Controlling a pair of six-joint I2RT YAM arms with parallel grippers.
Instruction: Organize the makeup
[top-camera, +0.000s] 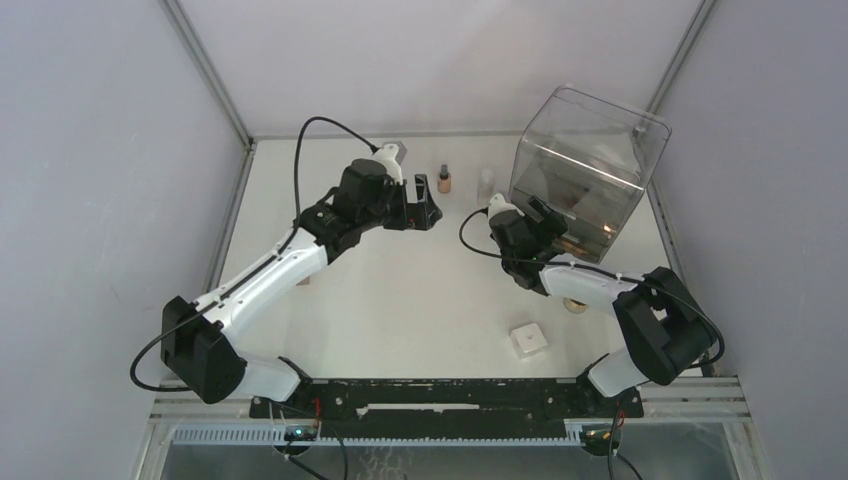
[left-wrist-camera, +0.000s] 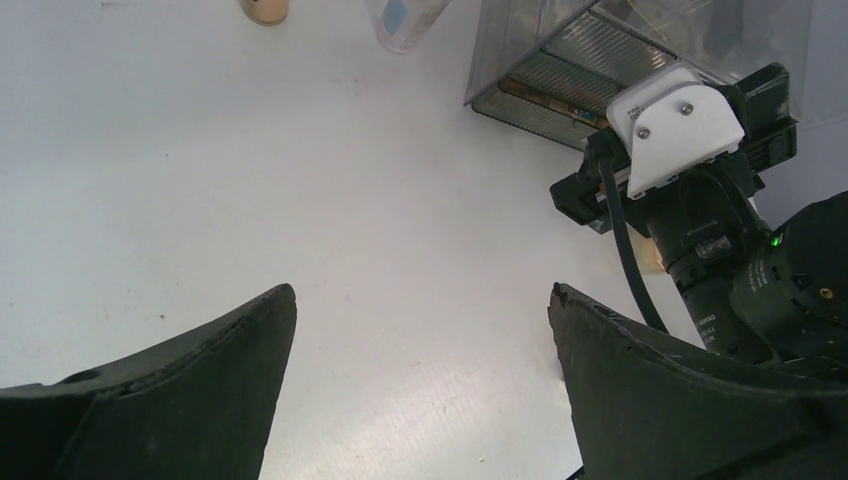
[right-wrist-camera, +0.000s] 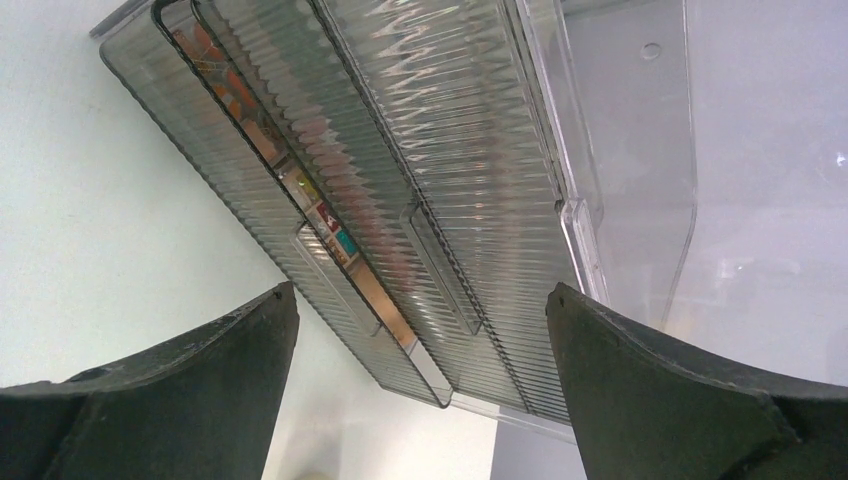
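A clear acrylic organizer (top-camera: 590, 150) with ribbed drawers (right-wrist-camera: 470, 200) stands at the back right. My right gripper (top-camera: 545, 215) is open at its front, the drawer handles between and beyond its fingertips in the right wrist view. My left gripper (top-camera: 418, 200) hangs open over the middle of the table, nothing between its fingers. A peach bottle with a dark top (top-camera: 444, 182) and a clear cylindrical item (top-camera: 486, 183) stand at the back, left of the organizer.
A white square box (top-camera: 529, 339) lies at the front right; a small round gold item (top-camera: 575, 305) is partly hidden by the right arm. Something small shows behind the left arm. The middle of the table (top-camera: 420, 300) is clear.
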